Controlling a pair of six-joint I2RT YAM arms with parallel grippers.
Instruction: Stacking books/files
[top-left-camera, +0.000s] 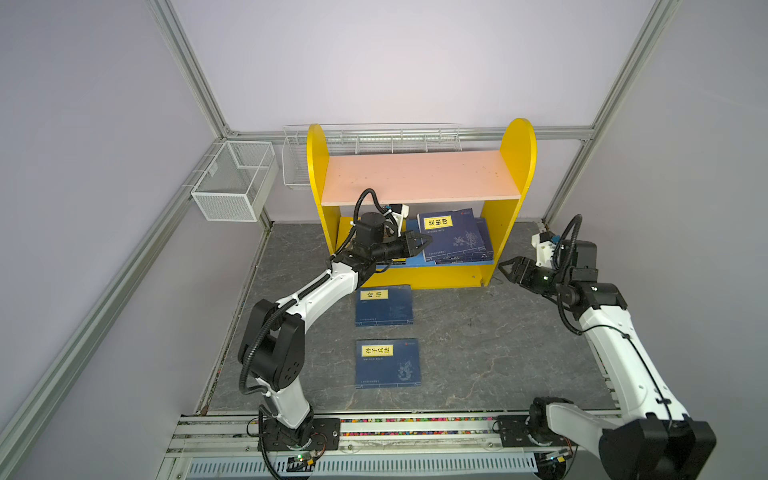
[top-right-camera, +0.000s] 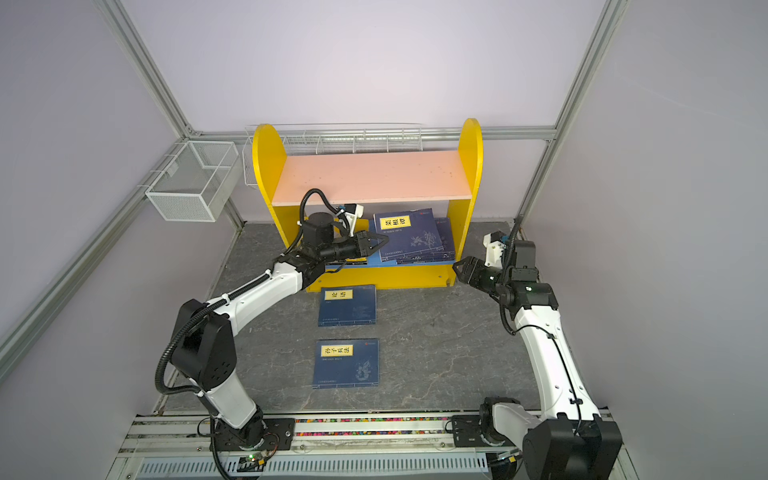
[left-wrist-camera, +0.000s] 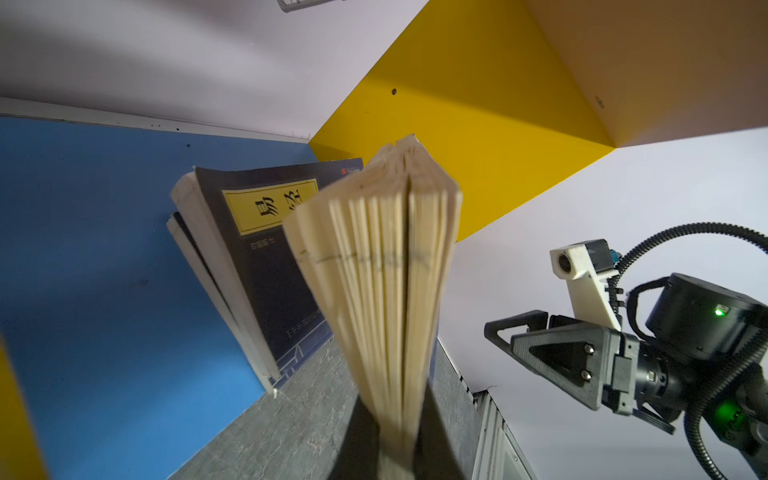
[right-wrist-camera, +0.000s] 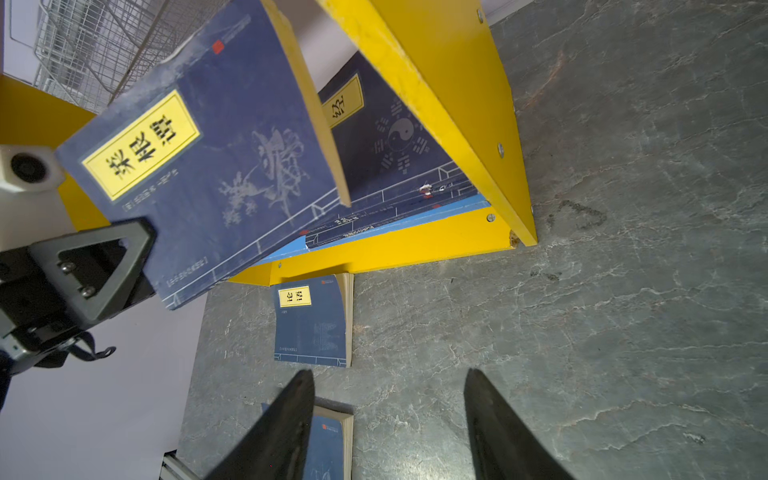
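A dark blue book (top-left-camera: 452, 235) with a yellow label is held over the lower shelf, its left edge in my left gripper (top-left-camera: 419, 242), which is shut on it. In the left wrist view that held book (left-wrist-camera: 384, 240) stands edge-on, pages spread in front of the camera. Below and behind it, toward the right wall, more blue books (right-wrist-camera: 392, 152) lie stacked on the blue shelf board. My right gripper is right of the shelf, fingers apart, nothing between them. On the table lie a nearer blue book (top-left-camera: 388, 364) and a farther one (top-left-camera: 384, 308).
The yellow shelf's right side wall (top-left-camera: 516, 172) stands between my right gripper and the stack. Its pink upper board (top-left-camera: 420, 177) hangs over the lower level. A white wire basket (top-left-camera: 232, 180) is at the left. Free table lies at front right.
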